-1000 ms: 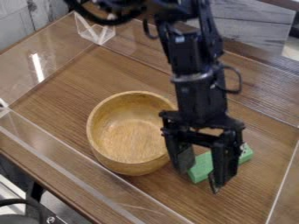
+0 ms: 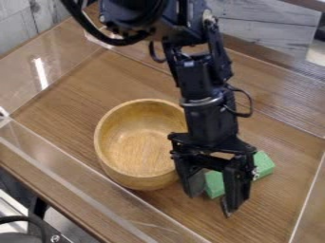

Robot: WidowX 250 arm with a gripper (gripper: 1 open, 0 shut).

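Note:
The black gripper (image 2: 211,186) is lowered over a green block (image 2: 260,167) on the wooden table (image 2: 76,95), its open fingers around the block, which is partly hidden behind them. Whether the fingers touch the block cannot be told. A round wooden bowl (image 2: 127,140) sits just left of the gripper, close beside it.
Clear table surface lies at the upper left and along the right side. A dark cable runs at the bottom left, by the table's front edge. Pale wooden boards border the back.
The arm's upper part leans slightly differently, and the gripper has shifted a little around the green block. The bowl has not moved.

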